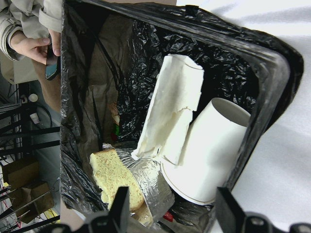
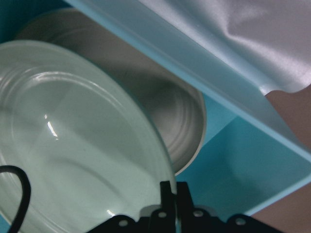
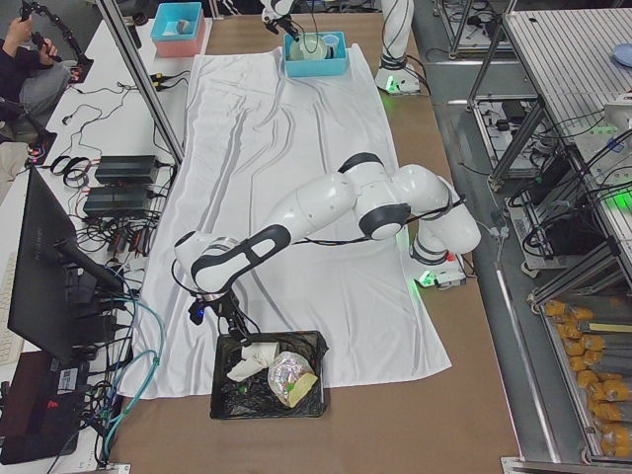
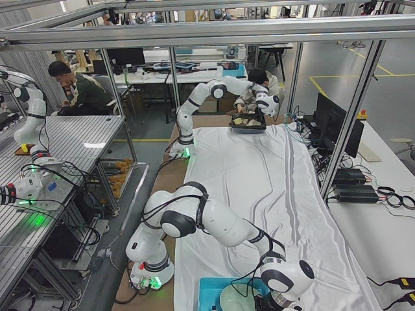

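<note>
A bin lined with black plastic (image 3: 229, 395) holds crumpled white paper (image 1: 167, 107), a white cup (image 1: 211, 155), bread (image 1: 112, 177) and foil (image 1: 155, 184). My left gripper is open just over it, fingers apart with nothing between. At the far end a blue box (image 2: 238, 165) holds a white dish (image 2: 170, 116) and a pale green plate (image 2: 73, 136). My right gripper is shut on the plate's rim, inside the box.
The white cloth (image 3: 276, 128) between the bin and box is clear. Monitor and cables (image 3: 49, 276) line the left side; metal frames stand on the right.
</note>
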